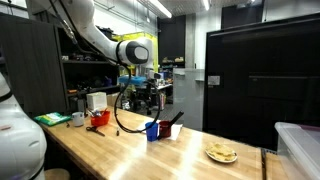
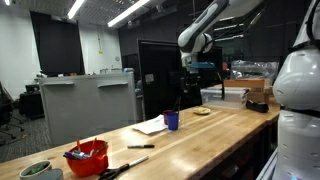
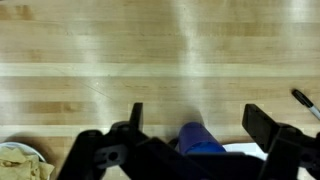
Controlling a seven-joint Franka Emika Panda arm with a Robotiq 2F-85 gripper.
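High over the wooden table [image 1: 140, 158] hangs my gripper, fingers spread wide and nothing held between them. A blue cup [image 3: 197, 137] shows at the bottom of the wrist view, partly hidden behind the gripper's body. In the first exterior view the blue cup [image 1: 152, 131] stands mid-table beside a dark red container [image 1: 166, 128] with something dark sticking out of it. A plate with yellowish contents [image 1: 221, 153] rests toward the right; part of this plate [image 3: 40, 158] appears at the wrist view's lower left corner.
A red container [image 2: 88, 160] filled with utensils stands at the table's other end, with a white mug [image 1: 78, 119] close by. A black marker [image 3: 304, 101] lies on the wood. A large translucent bin [image 1: 300, 148] is at the right. A white sheet and a dark red container lie right beside the cup.
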